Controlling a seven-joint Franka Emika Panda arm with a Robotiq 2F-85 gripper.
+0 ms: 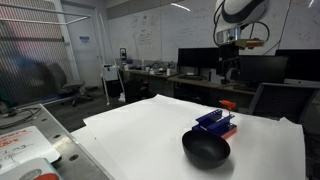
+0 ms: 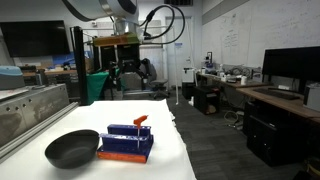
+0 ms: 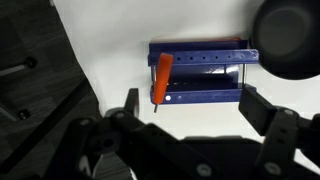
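Observation:
A blue rack (image 3: 215, 97) with two parallel bars lies below my gripper in the wrist view. Across the rack's left end sits an orange-handled tool (image 3: 162, 76), its thin dark tip pointing past the bar. In exterior view 2 this orange tool (image 2: 140, 121) rises above the rack (image 2: 125, 141). A black bowl (image 1: 206, 149) stands beside the rack on the white tabletop. High over the table, my gripper (image 1: 229, 74) is open and empty, its fingers wide apart and clear of everything.
The white table (image 1: 135, 135) is bare across its left in exterior view 1. A grey metal surface (image 1: 82, 160) runs along the near left. Desks with monitors (image 1: 198, 61) and a dark chair (image 1: 276, 102) stand beyond the table.

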